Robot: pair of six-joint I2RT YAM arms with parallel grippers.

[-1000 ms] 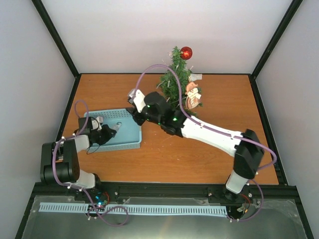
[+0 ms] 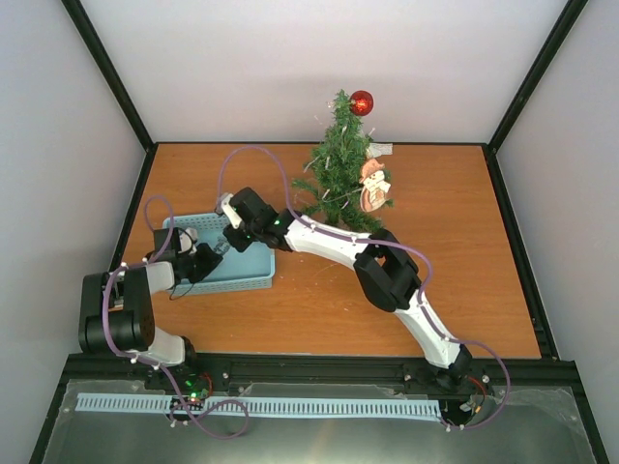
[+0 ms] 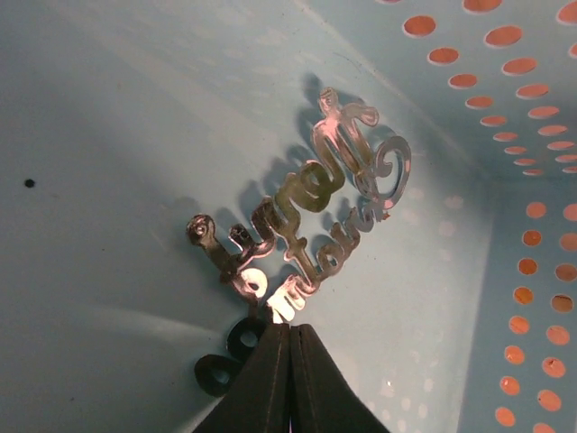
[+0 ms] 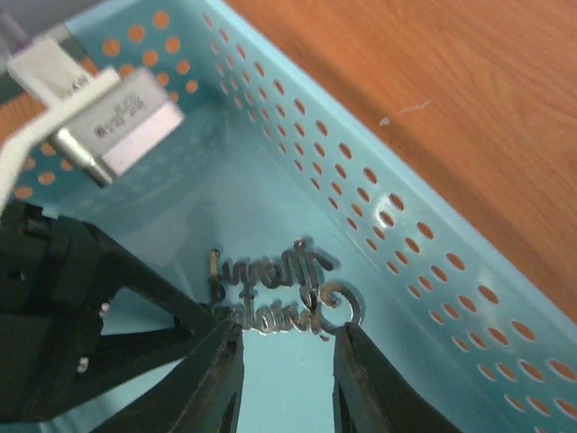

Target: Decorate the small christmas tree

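A silvery ornament shaped like script lettering (image 3: pixel 311 194) lies in the blue basket (image 2: pixel 232 283). My left gripper is shut, its fingertips against or just over the ornament's lower end, nothing visibly between them; exact contact cannot be told. Above the basket my right gripper stands open, with the ornament seen beyond the gap between its fingers. The small Christmas tree (image 2: pixel 340 159) stands at the back of the table, carrying a red ball (image 2: pixel 361 102) near its top and a snowman-like figure (image 2: pixel 373 186) on its right side.
Both arms crowd over the basket, their grippers close together. Perforated walls (image 4: pixel 406 234) rise around the ornament. A white tag (image 2: pixel 379 150) sits by the tree. The table's right side (image 2: pixel 464 251) is clear.
My right gripper has swung left and down to the basket, staying open.
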